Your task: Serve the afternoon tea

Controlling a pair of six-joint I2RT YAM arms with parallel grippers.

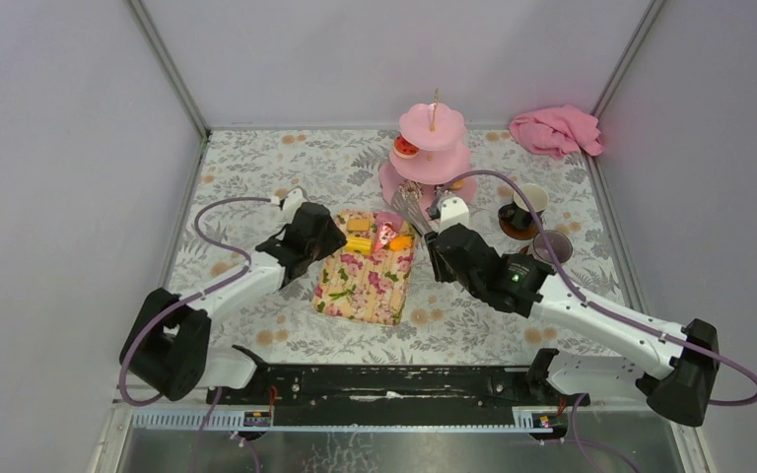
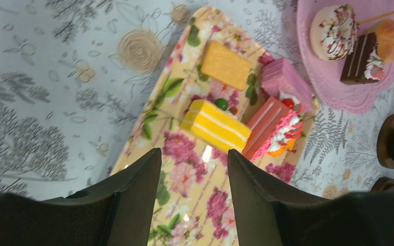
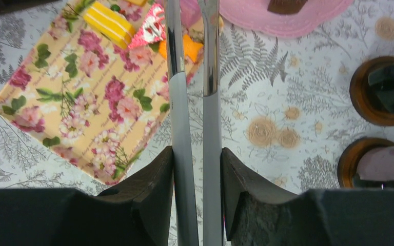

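A floral board (image 1: 360, 291) holds a yellow layered cake (image 2: 215, 127), a biscuit (image 2: 225, 64), pink cake (image 2: 284, 84) and red cake (image 2: 261, 128). A three-tier pink stand (image 1: 429, 123) behind bears a donut (image 2: 333, 31), chocolate cake (image 2: 359, 59) and bun (image 2: 387, 41). My left gripper hangs over the board's left side, open and empty. My right gripper holds metal tongs (image 3: 213, 118) between its fingers, their tips pointing toward the board's back edge and stand; whether anything is between the tips is hidden.
Cups on dark saucers (image 3: 361, 110) (image 1: 552, 246) stand at the right. A pink cloth (image 1: 557, 131) lies at the back right. The table's left side is clear.
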